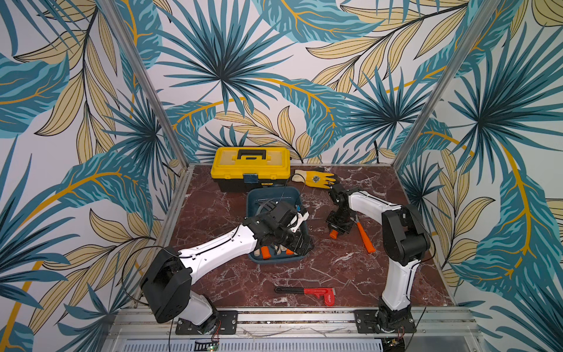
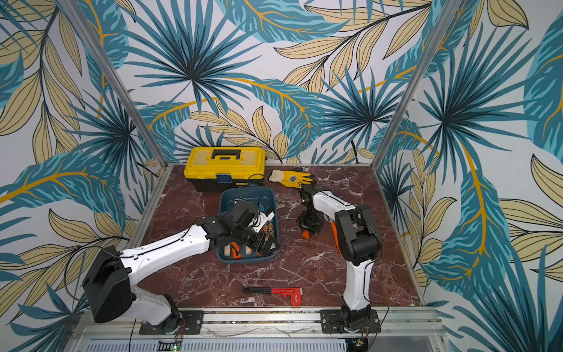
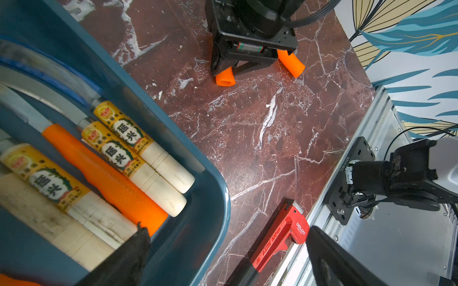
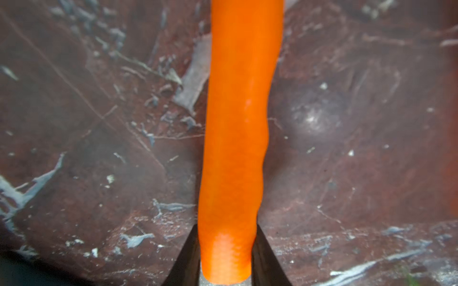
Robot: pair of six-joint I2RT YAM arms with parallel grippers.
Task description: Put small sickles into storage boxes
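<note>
My right gripper is low over the table, its fingers either side of an orange handle [image 4: 238,119] near its end; whether they grip it cannot be told. A second orange-handled tool [image 1: 364,237] lies just to its right. A teal storage box [image 3: 210,186] holds several sickles with labelled wooden handles [image 3: 148,152] and orange handles [image 3: 100,171]. My left gripper hangs over that box, its fingers apart at the lower edge of the left wrist view, nothing seen between them but box rim and background.
A yellow toolbox [image 1: 251,161] stands at the back left, a yellow glove [image 1: 313,179] beside it. A red pipe wrench [image 1: 316,293] lies at the front edge. Table space around the right side is mostly clear.
</note>
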